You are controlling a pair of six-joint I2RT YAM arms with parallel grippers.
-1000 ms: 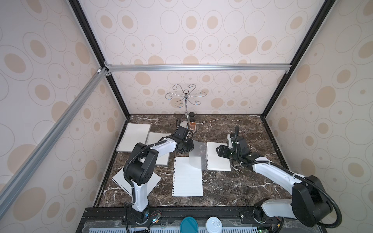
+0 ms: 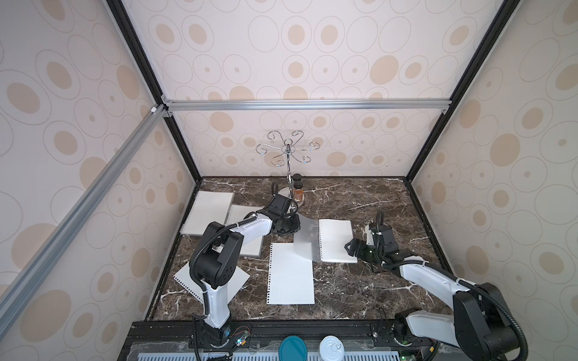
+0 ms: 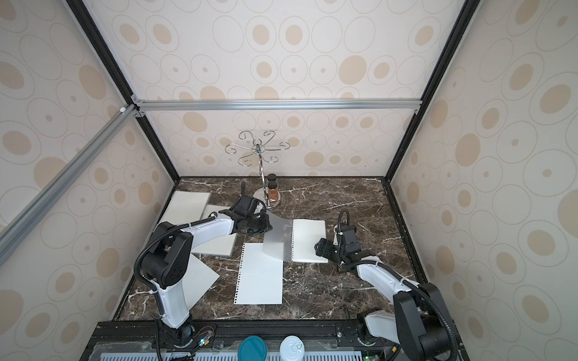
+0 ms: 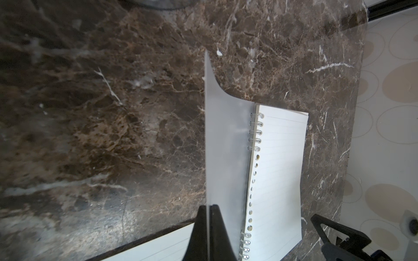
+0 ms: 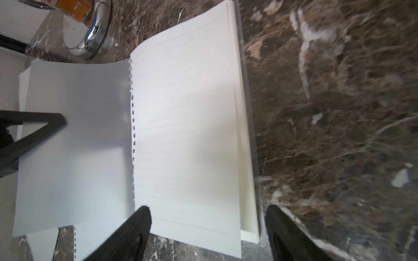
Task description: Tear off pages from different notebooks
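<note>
An open spiral notebook [image 2: 337, 240] lies middle right, its translucent cover [image 5: 74, 139] swung left and lifted on edge. My left gripper is shut on that cover's edge. In the right wrist view the lined top page [image 5: 182, 130] shows punched holes, some outside the coils, and its lower right sits askew over the pages below. My right gripper is open at the notebook's near right, nothing between its fingers. A lined sheet [image 2: 290, 276] lies in front, another [image 3: 198, 282] at the front left.
More notebooks [image 2: 204, 210] lie at the back left. A chrome stand [image 2: 288, 156] with a jar [image 2: 298, 193] stands behind the open notebook. The table right of the notebook is clear.
My right gripper has moved from over the notebook toward its near right edge. My left gripper is almost unmoved.
</note>
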